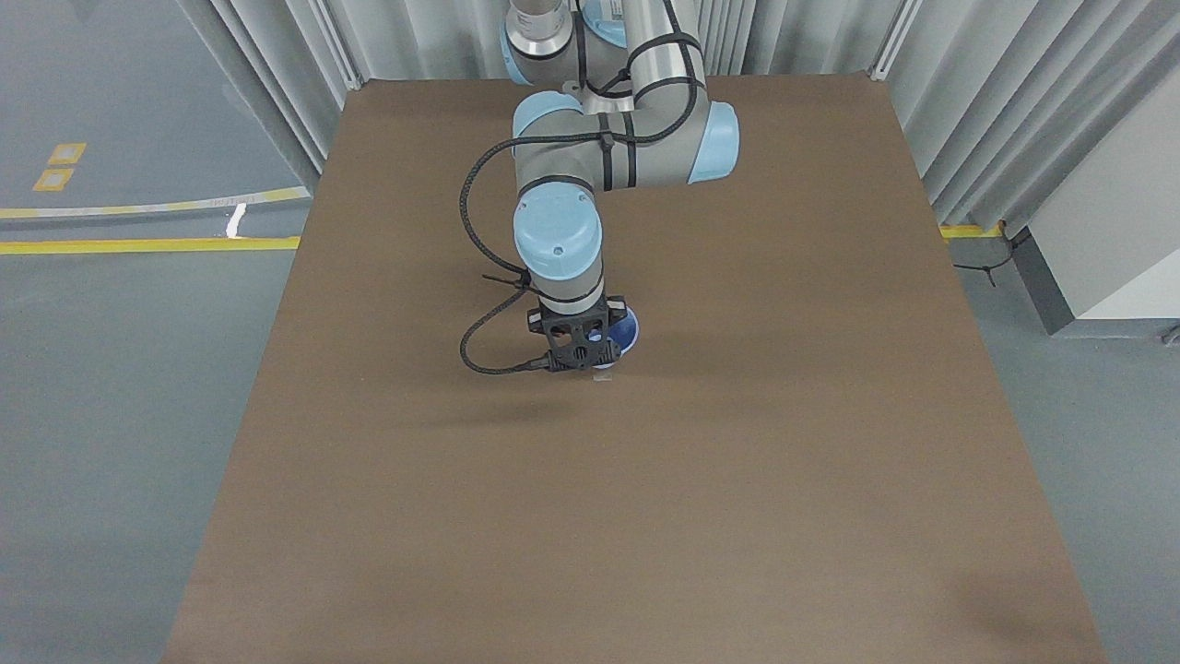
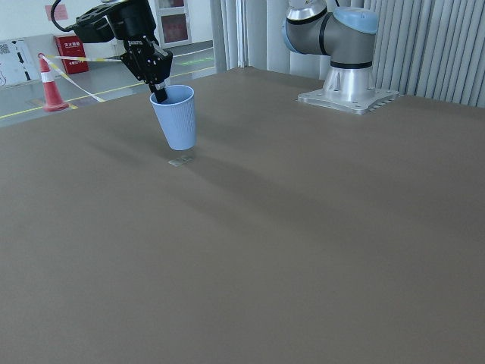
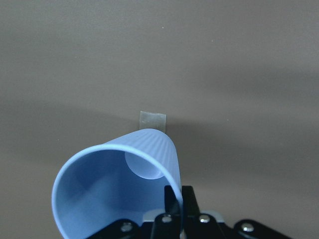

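A ribbed light-blue plastic cup (image 2: 174, 121) hangs upright above the table (image 2: 265, 258), with my gripper shut on the near side of its rim. In the wrist view the cup (image 3: 89, 199) fills the lower left, one finger inside its wall and the other outside. In the front view the cup (image 1: 626, 332) is mostly hidden behind the black gripper (image 1: 588, 354). Beneath it, a small silvery square (image 3: 152, 118) lies on the table, a short distance under the cup.
My own arm (image 2: 345, 68) stands on its base at the back of the table. The table (image 1: 774, 465) is otherwise bare, with free room all around. A red cone (image 2: 51, 91) is on the floor beyond the edge.
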